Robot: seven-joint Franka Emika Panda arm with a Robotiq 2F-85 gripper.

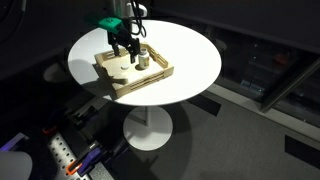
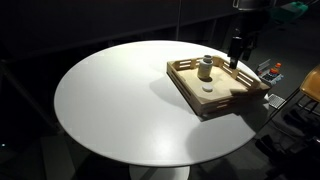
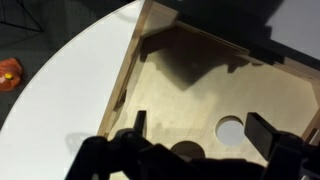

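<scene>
My gripper (image 1: 125, 51) hangs over the shallow wooden tray (image 1: 143, 89), its fingers apart and nothing between them. In the wrist view its dark fingers (image 3: 140, 124) stand wide apart above the tray floor. A small white disc, seemingly a lid (image 3: 230, 130), lies flat on that floor, near the right finger. Beside it shows a dark brown round patch (image 3: 187, 150), partly covered by the gripper; I cannot tell what it is. A pale jar (image 2: 205, 67) stands upright inside the tray, with the white lid (image 2: 207, 86) in front of it.
The tray rests on a round white table (image 2: 120, 100), near its edge on the arm's side. Most of the tabletop is bare. The tray's raised slatted walls (image 2: 185, 87) surround the jar and lid. An orange object (image 3: 10, 73) lies beyond the table edge.
</scene>
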